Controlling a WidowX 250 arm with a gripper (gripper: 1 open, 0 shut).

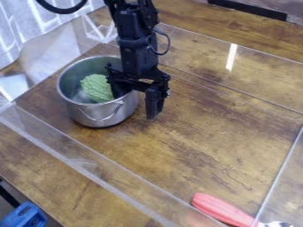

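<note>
A steel pot point(101, 112) with side handles stands on the wooden table at the left, a green bumpy object point(97, 89) inside it, partly hidden by the robot. My black gripper point(135, 105) is over the pot's right side, its far finger reaching down just outside the rim. Whether its fingers are open or shut on anything is hard to make out against the dark arm.
Clear plastic walls border the work area point(211, 133). A red-handled tool point(222, 209) lies at the bottom right and a blue object point(27, 215) at the bottom left. The table's middle and right are otherwise clear.
</note>
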